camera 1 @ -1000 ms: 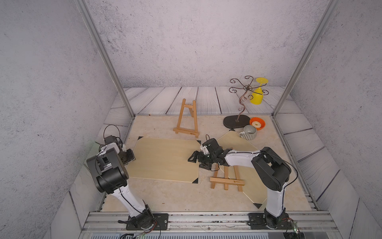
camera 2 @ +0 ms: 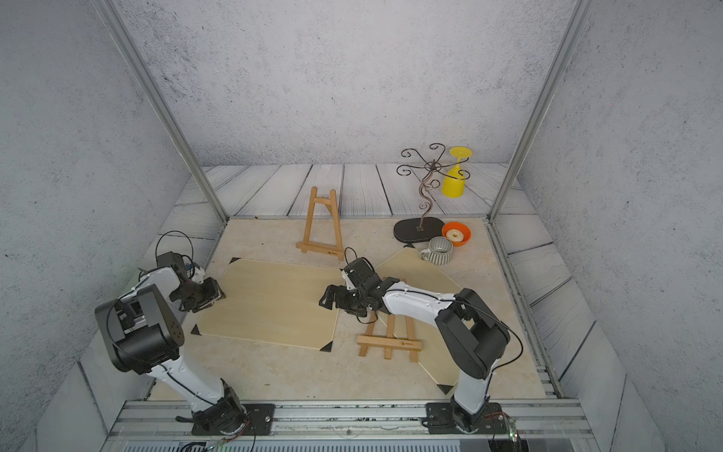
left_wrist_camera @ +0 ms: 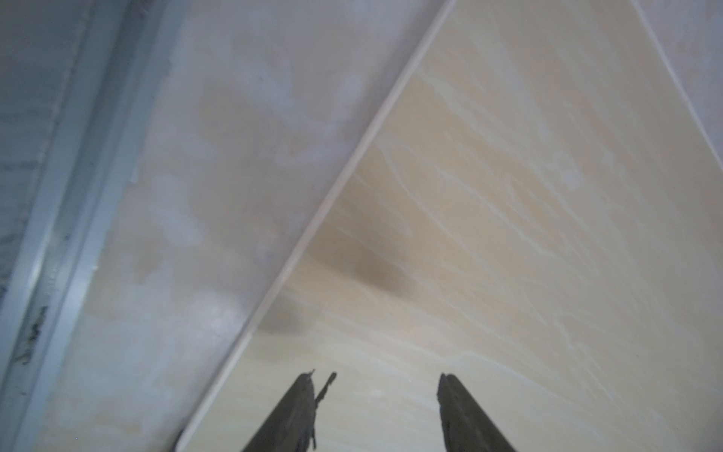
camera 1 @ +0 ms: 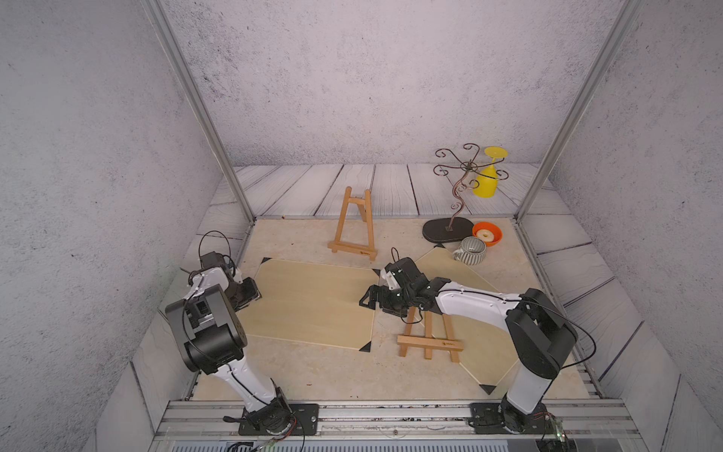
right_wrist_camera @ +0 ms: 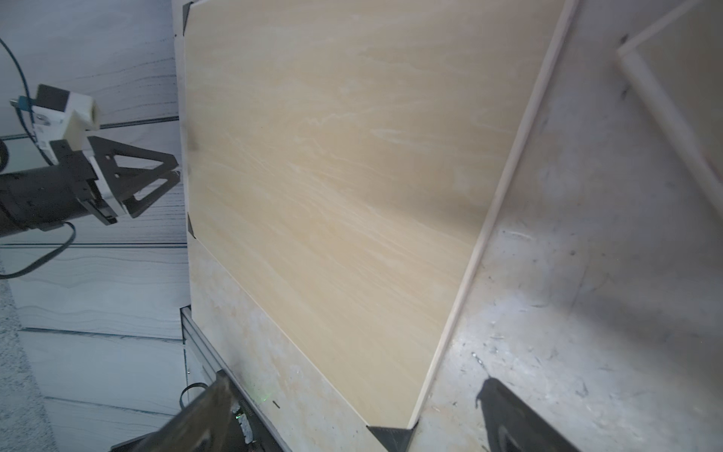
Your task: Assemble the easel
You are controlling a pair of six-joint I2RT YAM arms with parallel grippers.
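Note:
A tan board with black corners [camera 1: 308,305] lies flat at centre-left. My left gripper [camera 1: 247,292] is at its left end; in the left wrist view the board fills much of the frame below the fingers, and what lies between them is unclear. My right gripper [camera 1: 370,300] hovers over its right end, open, fingers wide apart in the right wrist view. A wooden easel [camera 1: 340,226] stands upright at the back. A second easel [camera 1: 429,342] lies front right, partly over another tan board [camera 1: 482,354], partly hidden by the right arm.
At back right are a curled metal stand on a black base [camera 1: 444,229], a yellow object [camera 1: 485,180], an orange bowl [camera 1: 497,229] and a striped mug [camera 1: 470,254]. The floor is clear at the back left.
Both arms have shifted slightly. The easels stay put.

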